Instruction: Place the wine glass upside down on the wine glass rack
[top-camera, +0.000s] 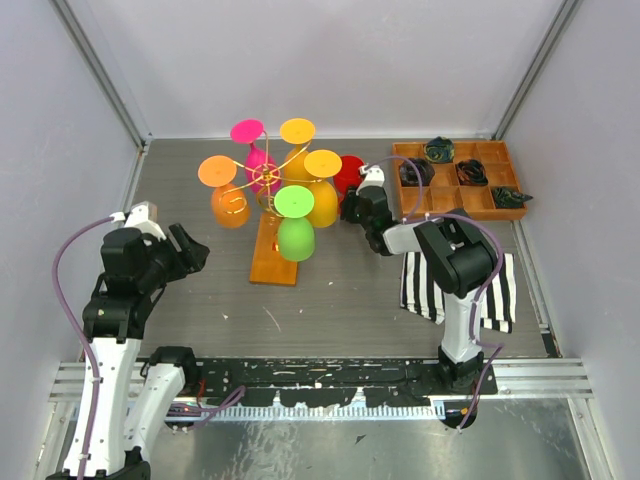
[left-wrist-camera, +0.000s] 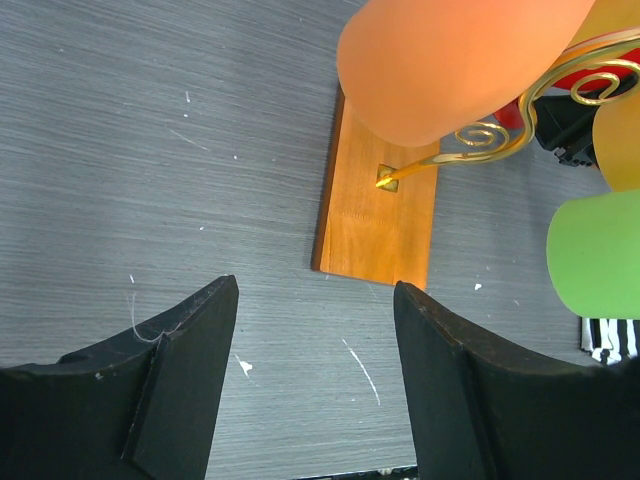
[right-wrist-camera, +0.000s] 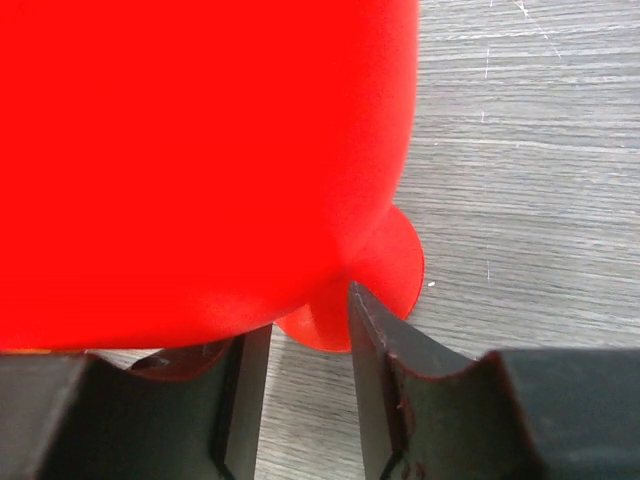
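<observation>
The gold rack on a wooden base holds several upside-down coloured glasses, orange, pink, yellow and green. Right of it stands a red wine glass, with my right gripper low beside it. In the right wrist view its bowl fills the upper left and its round foot rests near the floor; my fingertips are close to the stem, and whether they grip it is unclear. My left gripper stands open left of the rack, empty, facing the base.
An orange compartment tray with dark coiled items is at the back right. A striped cloth lies below it, partly under the right arm. The grey surface between the left arm and the rack is clear.
</observation>
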